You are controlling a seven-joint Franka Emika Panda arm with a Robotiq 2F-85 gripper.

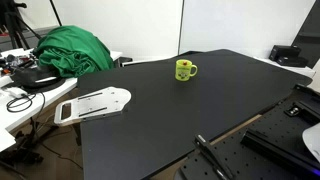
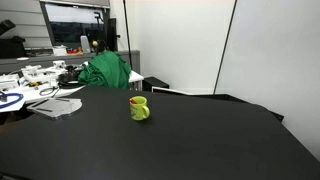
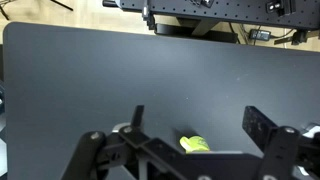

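Observation:
A yellow-green mug stands upright on the dark table, towards its far side. In exterior view 2 the same mug shows its handle at the right and a reddish patch near its rim. The wrist view looks down on the table, where my gripper is open, its two fingers wide apart. Below and between them the mug shows only in part, as the gripper's body covers the rest. No contact between fingers and mug is visible. Neither exterior view shows the gripper.
A white, flat board with a handle slot lies at the table's left edge. Behind it is a heap of green cloth on a cluttered white side table. Black metal rails run beyond one table edge. Most of the tabletop is bare.

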